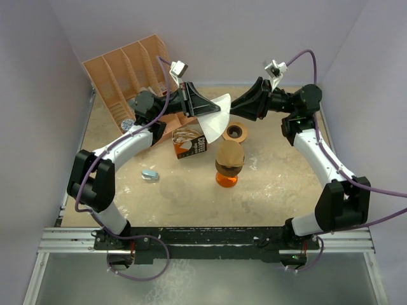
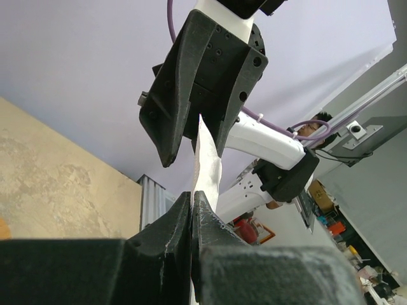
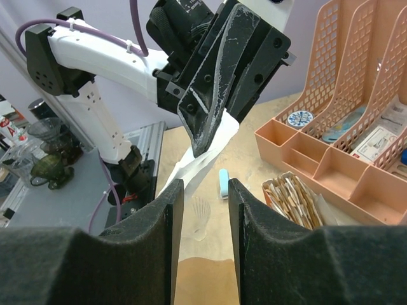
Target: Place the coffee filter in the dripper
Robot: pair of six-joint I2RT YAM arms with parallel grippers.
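The white coffee filter (image 1: 215, 124) hangs spread out above the table, pinched along its upper left part by my left gripper (image 1: 214, 108). Edge-on in the left wrist view, the filter (image 2: 206, 168) rises from the shut fingers. My right gripper (image 1: 233, 112) is at the filter's right edge, its fingers (image 3: 234, 210) parted with a gap showing. Whether the edge lies between them or just beside them, I cannot tell. Below stands a brown-topped vessel (image 1: 229, 154) with an orange base; behind it sits a brown ring (image 1: 235, 131). Which one is the dripper is unclear.
A box of filters (image 1: 189, 145) stands below the left gripper, in front of an orange compartment rack (image 1: 121, 73). A small light-blue item (image 1: 150, 175) lies at the left. The table's right side (image 1: 280, 171) is clear.
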